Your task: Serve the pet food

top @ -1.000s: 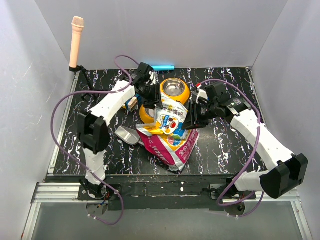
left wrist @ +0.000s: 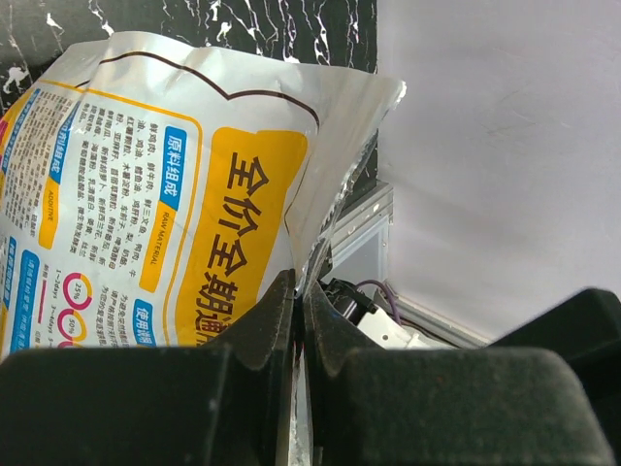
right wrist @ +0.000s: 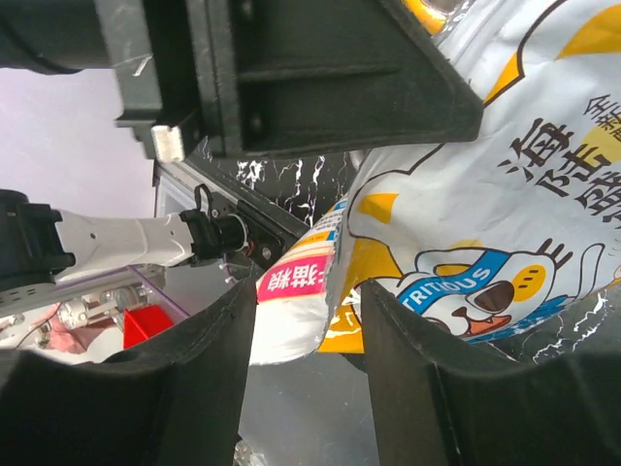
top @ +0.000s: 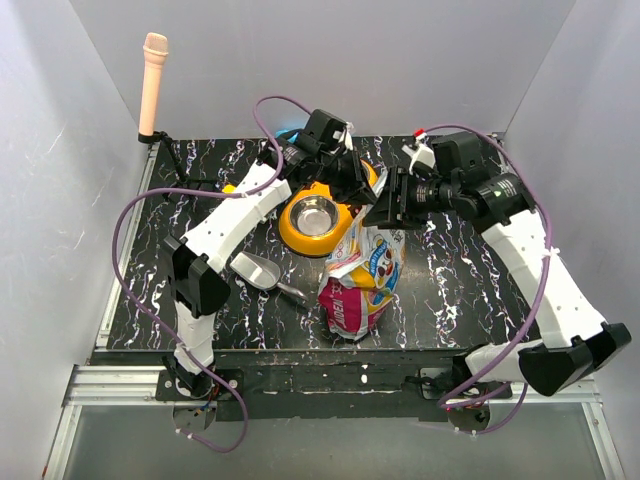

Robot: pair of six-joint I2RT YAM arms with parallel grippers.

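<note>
The pet food bag stands upright on the dark counter, its white upper part pulled up. In the left wrist view my left gripper is shut on the thin top edge of the bag. From the right, my right gripper is open, with a folded corner of the bag showing between its fingers. Behind the bag is the yellow feeder; its front steel bowl looks empty, while the rear one is mostly hidden by my left arm. Left of the bag lies a scoop.
A microphone-shaped item on a stand rises at the back left. Bare counter lies to the right of the bag. Grey walls close in the sides and back.
The left gripper has moved right, drawing the bag top with it, so the bag has gone from slumped leftward to more upright. The right gripper has risen, and the left one has moved nearer to it.
</note>
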